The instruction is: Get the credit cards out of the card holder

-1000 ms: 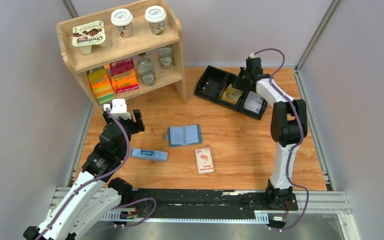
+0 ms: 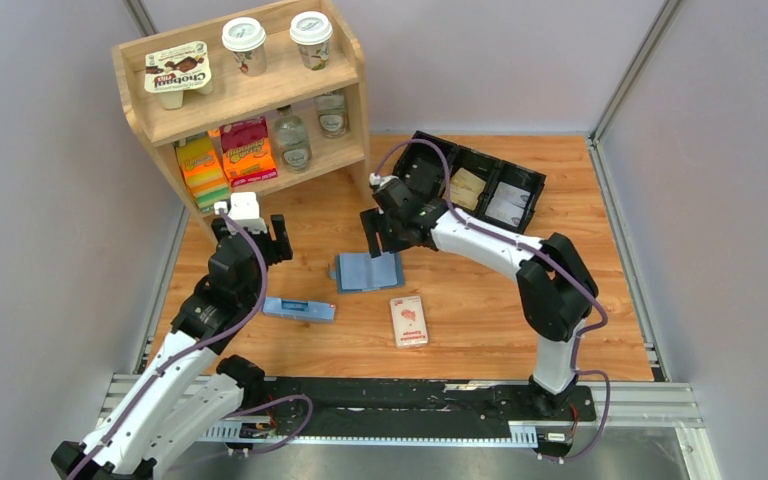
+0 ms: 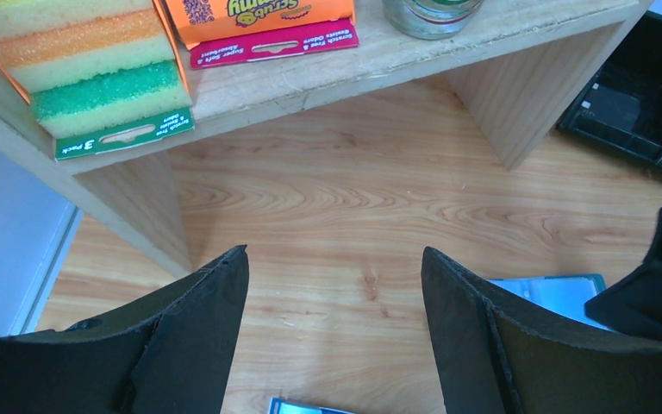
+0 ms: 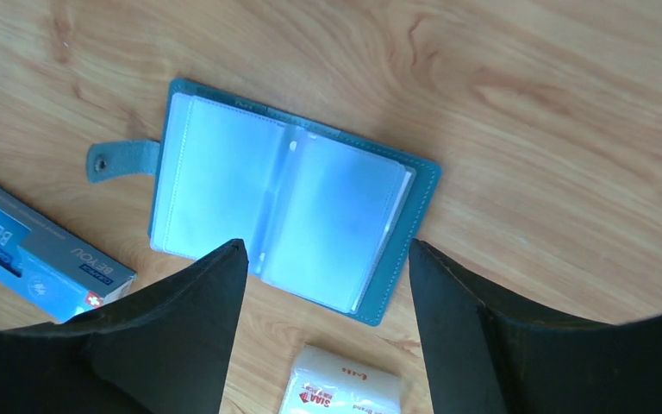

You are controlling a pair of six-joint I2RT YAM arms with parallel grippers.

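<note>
The blue card holder (image 2: 368,272) lies spread open on the table, its clear sleeves (image 4: 336,216) facing up and its snap strap (image 4: 125,160) pointing left in the right wrist view. No card can be made out in the sleeves. Over the holder's far edge, my right gripper stands open with nothing between its fingers. Off to the left, in front of the shelf, my left gripper is open and empty above bare wood; the holder (image 3: 560,295) shows partly behind its right finger.
A black compartment tray (image 2: 534,180) stands at the back right, a whitish card in one section. A blue box (image 2: 298,310) and a white-and-red card pack (image 2: 409,321) lie near the front. The wooden shelf (image 2: 358,120) fills the back left. Table is otherwise clear at right.
My right arm has swung from the black tray leftward to the card holder. The left arm has barely moved. The holder lies in the same place.
</note>
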